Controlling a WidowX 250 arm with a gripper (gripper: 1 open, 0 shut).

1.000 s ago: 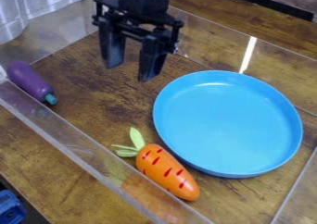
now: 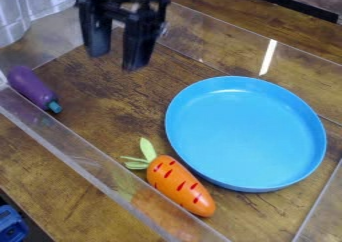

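My gripper [image 2: 116,48] hangs over the back of the wooden table at the upper middle, dark and blurred, its two fingers apart with nothing visible between them. Below it, to the right, lies a round blue plate [image 2: 243,136], empty. An orange toy carrot [image 2: 178,186] with pale green leaves lies in front, left of the plate's near part. At the left edge lies a purple toy eggplant [image 2: 32,87], apart from the gripper.
Clear low walls [image 2: 80,156] border the work area. A blue object [image 2: 8,224] sits outside at the lower left corner. The middle of the table [image 2: 120,106] is bare wood.
My gripper has risen and shifted slightly to the left, and is now blurred. The plate, carrot and eggplant have not moved.
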